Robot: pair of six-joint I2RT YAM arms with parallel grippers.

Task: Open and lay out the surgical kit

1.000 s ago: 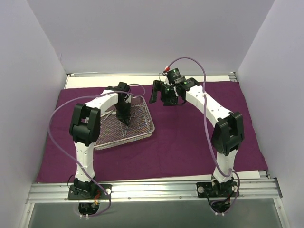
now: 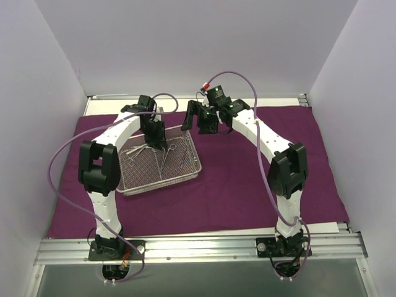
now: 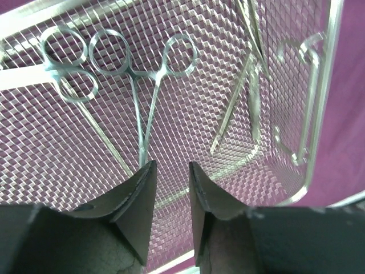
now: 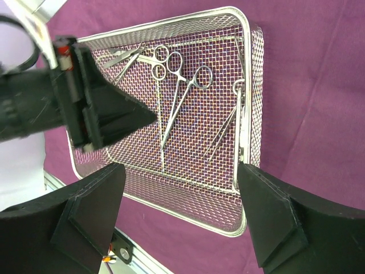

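A silver wire mesh basket (image 2: 139,177) stands on the left of the purple cloth, several instruments inside it. Ring-handled scissors (image 3: 137,74) lie open-handled near the basket's middle in the left wrist view. Beside them is another ringed instrument (image 3: 68,73) with a pale shaft. Thin tweezers (image 4: 221,134) rest near the side wall. My left gripper is open above the mesh, nothing between its fingers; the scissors' tips end just beyond the left finger. Over the basket's far right corner, my right gripper stands wide open and empty.
A wire handle (image 3: 308,103) is fixed to the basket's side wall. Purple cloth (image 2: 266,198) lies clear to the right of the basket. The left gripper reaches across the basket's left side in the right wrist view.
The left gripper has moved left and farther back over the basket. My right gripper has shifted left toward the basket's far right corner. The basket has stayed put.
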